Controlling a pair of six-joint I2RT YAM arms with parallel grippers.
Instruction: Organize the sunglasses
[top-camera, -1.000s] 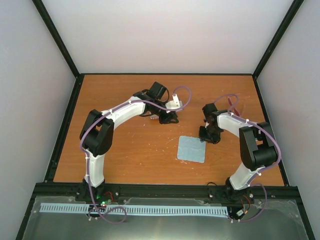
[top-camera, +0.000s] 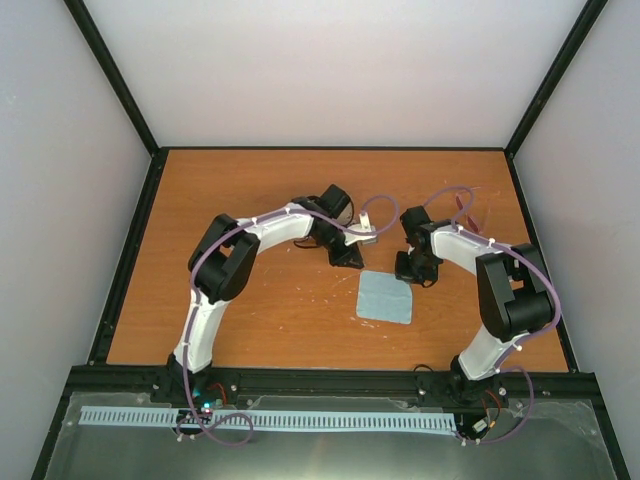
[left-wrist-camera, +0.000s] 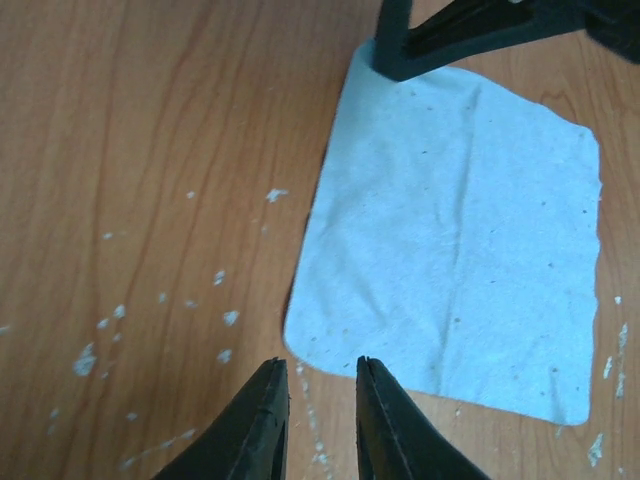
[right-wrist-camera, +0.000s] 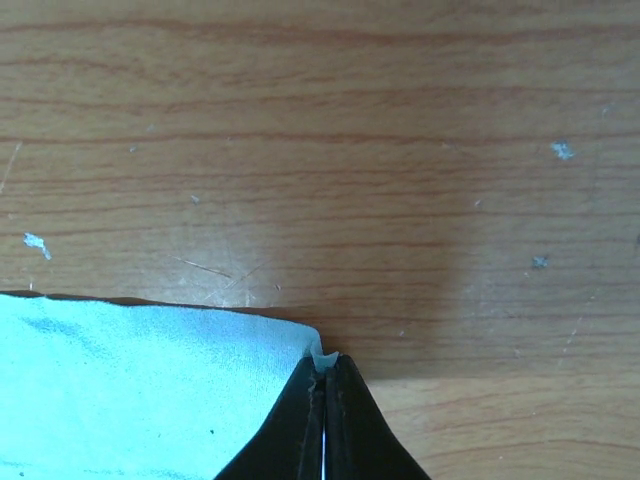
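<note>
A pale blue cloth (top-camera: 384, 300) lies flat on the wooden table. My right gripper is shut on the cloth's upper right corner, pinching a small fold. My left gripper hangs just beside the cloth, near its upper left corner, fingers part open with nothing between them. In the left wrist view the right gripper's dark fingers reach onto the cloth's far corner. A reddish object (top-camera: 471, 215) at the back right, partly hidden by the right arm, may be sunglasses; it is too small to tell.
The wooden table (top-camera: 230, 320) is clear at front left and back left. Something pale behind the left gripper is mostly hidden by the arm. Purple cables run along both arms.
The left arm has moved right and toward the front, closer to the cloth. The right gripper has shifted slightly left onto the cloth's corner.
</note>
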